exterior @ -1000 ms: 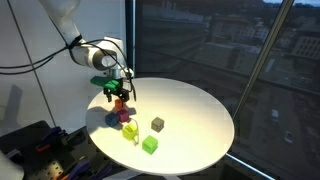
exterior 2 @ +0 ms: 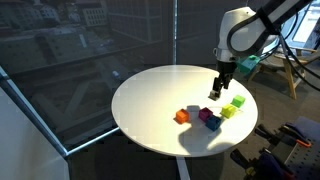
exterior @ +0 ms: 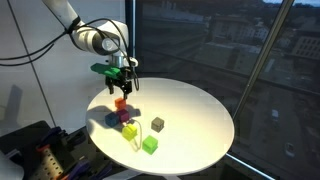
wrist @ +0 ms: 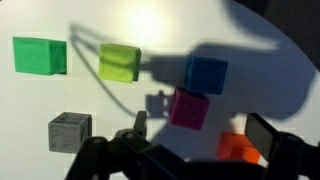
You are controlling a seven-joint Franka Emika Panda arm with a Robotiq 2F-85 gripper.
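Note:
My gripper (exterior: 118, 91) hangs open above the table, nothing between its fingers. In the wrist view the magenta cube (wrist: 188, 109) shows in the gap between the fingertips, well below them. Behind it lies the blue cube (wrist: 205, 76), close by. An orange cube (wrist: 237, 148) is partly hidden by the right finger (wrist: 262, 138). Off to the left are a yellow cube (wrist: 120, 62), a green cube (wrist: 40, 56) and a grey cube (wrist: 70, 132). All of these cubes rest on the white table, apart from the gripper.
The round white table (exterior: 205, 115) is bare over its far right side. Its edge runs close to the blue cube on the robot's side. A thin curved line, perhaps a cable's shadow, crosses the tabletop among the cubes.
The arm has risen over the last second, lifting the gripper farther from the table. Every cube stays where it was.

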